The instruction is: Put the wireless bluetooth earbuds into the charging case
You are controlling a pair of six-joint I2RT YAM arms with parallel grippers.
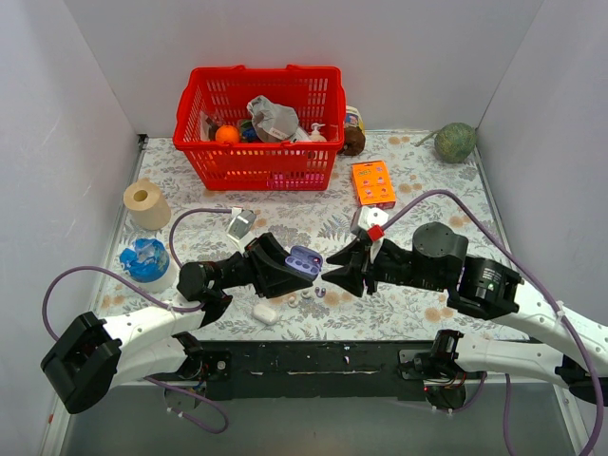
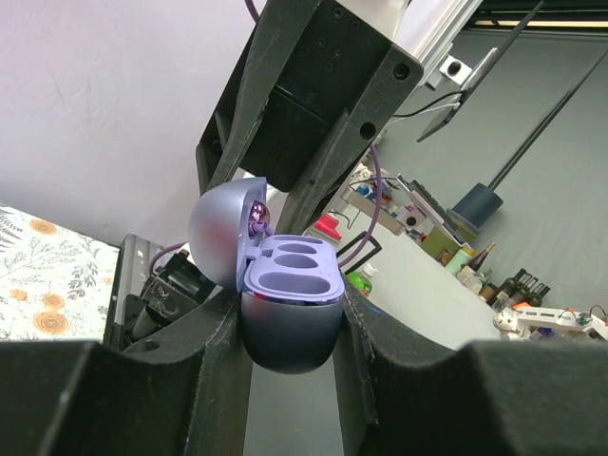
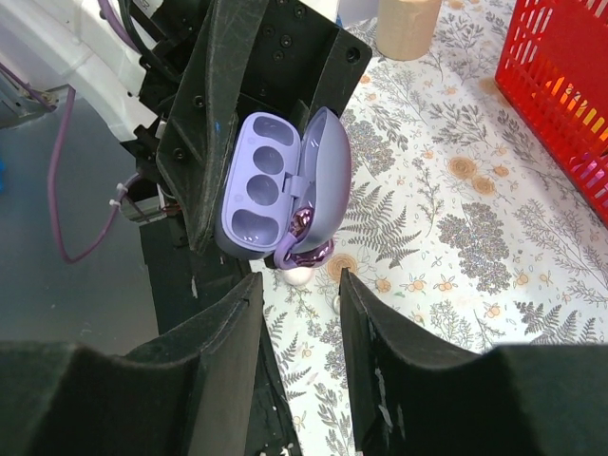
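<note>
My left gripper is shut on the purple charging case, which has its lid swung up and empty-looking slots showing. A shiny purple earbud rests at the end of the case between lid and base, outside the round slots; whether it is seated anywhere I cannot tell. In the left wrist view, part of this earbud shows beside the lid. Close to that end, my right gripper stands open, its fingertips apart with nothing clearly gripped. Another purple earbud lies on the table below.
Small white pieces and a white case lie on the patterned table near the front edge. Further back are a red basket, an orange box and a tan roll. Table between them is mostly free.
</note>
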